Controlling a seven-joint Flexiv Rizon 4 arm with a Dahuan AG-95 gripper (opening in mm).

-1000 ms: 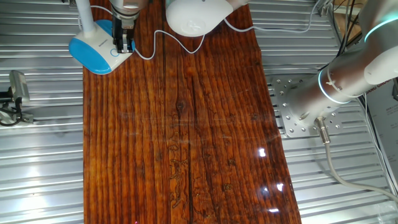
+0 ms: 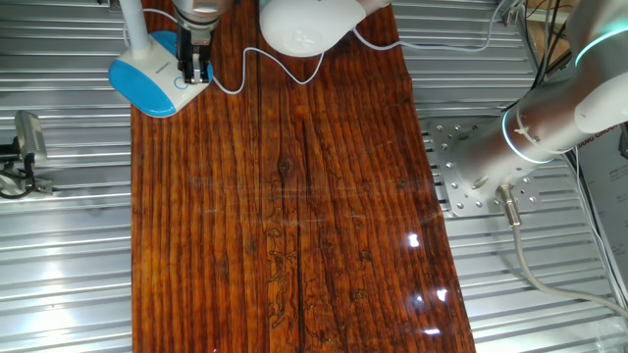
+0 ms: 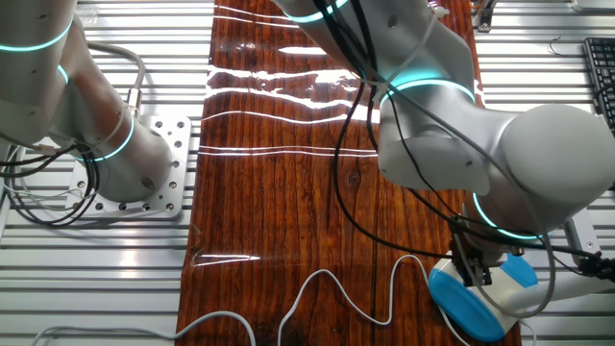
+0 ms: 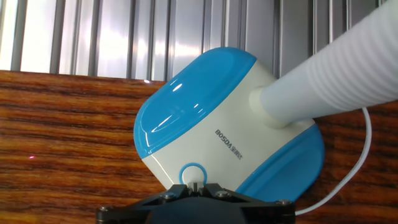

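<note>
A lamp base [image 4: 230, 134], white with blue ends, rests at the edge of the wooden table, its white ribbed stem [image 4: 336, 74] rising from it. On its top is a round button [image 4: 193, 174] with a blue ring. My gripper is shut, its fingertips together with nothing visible between them. In the wrist view the tips overlap the near side of the button. Exterior view 1 shows the gripper [image 2: 195, 78] over the right part of the lamp base [image 2: 157, 78]. Whether the tips touch the button, I cannot tell.
A white cable [image 2: 285, 69] runs across the table from the lamp. Most of the wooden tabletop [image 2: 294, 216] is clear. My arm's base [image 2: 500, 157] stands on the slatted metal at the right, and black cables [image 3: 341, 183] hang along the arm.
</note>
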